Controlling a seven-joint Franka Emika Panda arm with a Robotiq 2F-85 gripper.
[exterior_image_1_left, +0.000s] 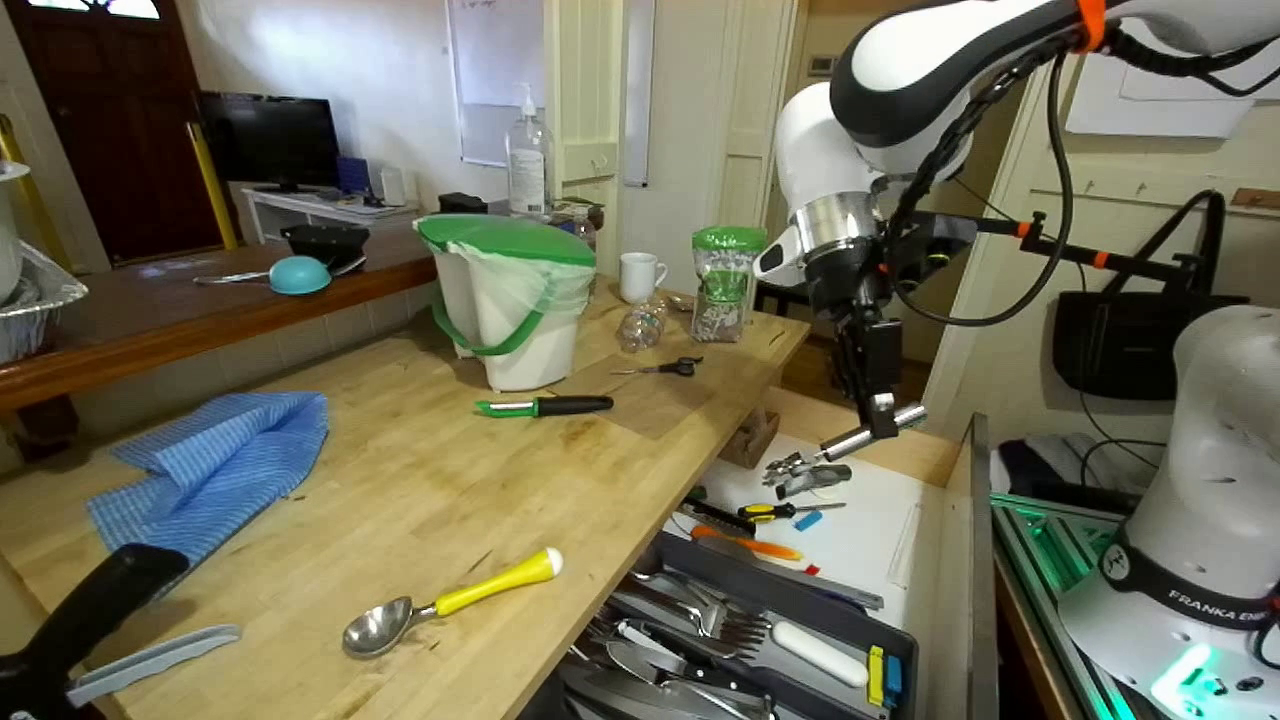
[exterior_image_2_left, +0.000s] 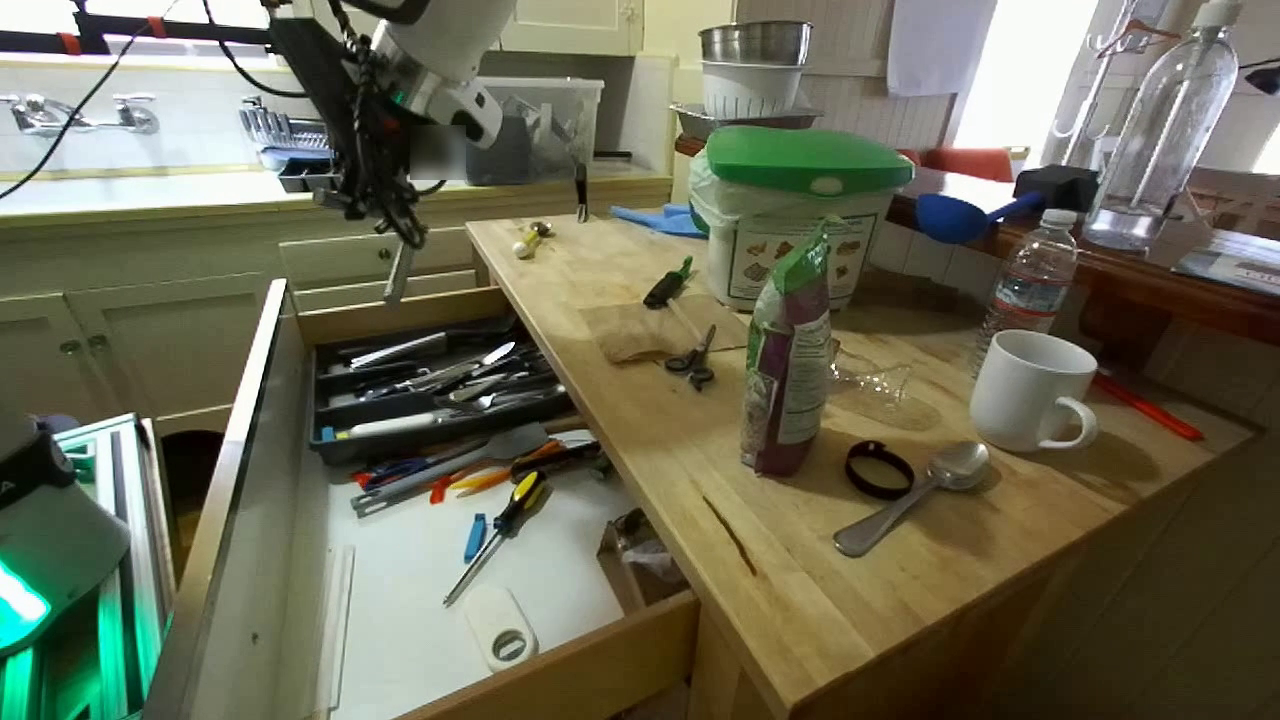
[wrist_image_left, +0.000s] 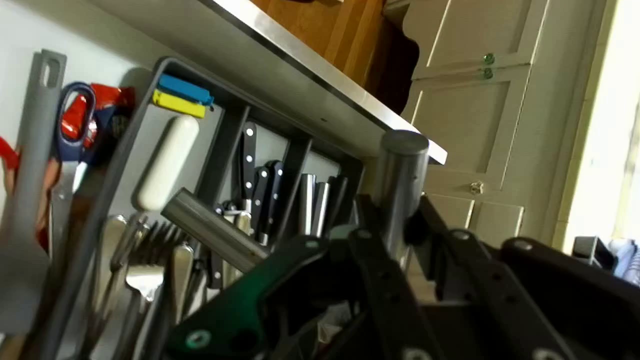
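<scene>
A silver two-handled metal tool, which looks like a can opener (exterior_image_1_left: 849, 443), hangs above the open drawer. My gripper (exterior_image_1_left: 882, 418) is shut on one of its handles. In the wrist view, that round metal handle (wrist_image_left: 400, 180) stands between my gripper's (wrist_image_left: 396, 225) dark fingers, while the other handle (wrist_image_left: 210, 228) juts out to the left. Exterior view 1 shows the tool's head pointing left, toward the countertop side. From exterior view 2, only a handle end (exterior_image_2_left: 398, 276) shows clearly below the gripper; the head is hidden there.
Below is the drawer (exterior_image_2_left: 258, 480), with a dark cutlery tray (exterior_image_1_left: 906, 636) at one end. A yellow-black screwdriver (exterior_image_2_left: 510, 510) and white object (exterior_image_2_left: 498, 618) lie on its otherwise partly bare floor. On the counter are a peeler (exterior_image_1_left: 546, 407), scissors (exterior_image_1_left: 678, 367) and a green-lidded bin (exterior_image_1_left: 534, 318).
</scene>
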